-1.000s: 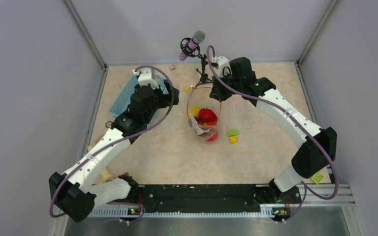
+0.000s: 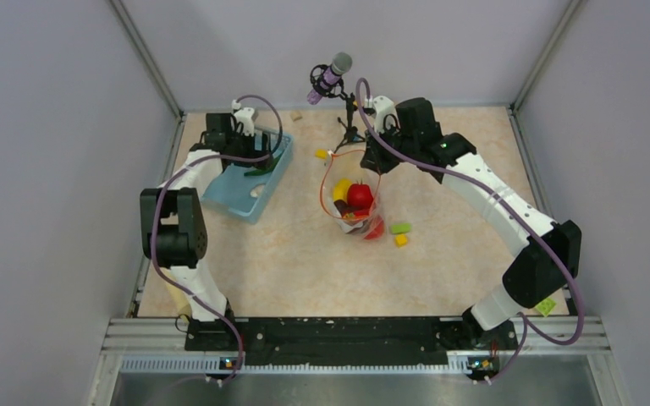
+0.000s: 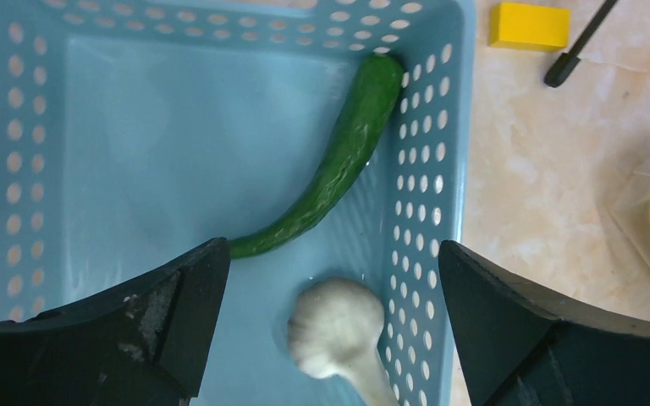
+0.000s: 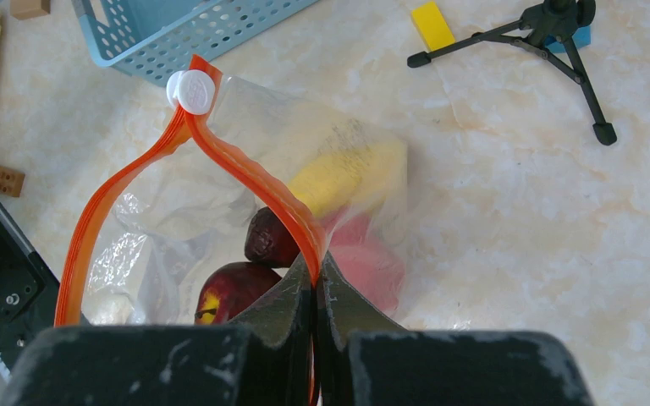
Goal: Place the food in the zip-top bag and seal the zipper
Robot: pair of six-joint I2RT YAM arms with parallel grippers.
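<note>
A zip-top bag (image 2: 338, 178) with orange zipper (image 4: 101, 199) and white slider (image 4: 195, 91) stands mid-table, holding a red tomato (image 2: 360, 195), a yellow item (image 4: 322, 182) and dark produce (image 4: 267, 235). My right gripper is shut on the bag's rim at the zipper. My left gripper stands open over the blue basket (image 3: 457, 169), with a green cucumber (image 3: 338, 161) and a pale mushroom-shaped piece (image 3: 334, 326) below it.
A microphone stand (image 2: 349, 127) is behind the bag. Loose yellow blocks (image 2: 401, 240) and a green piece (image 2: 400, 228) lie on the table, whose right side is mostly clear.
My left arm has moved from near the bag back and left to over the basket. The right arm has stayed in place at the bag.
</note>
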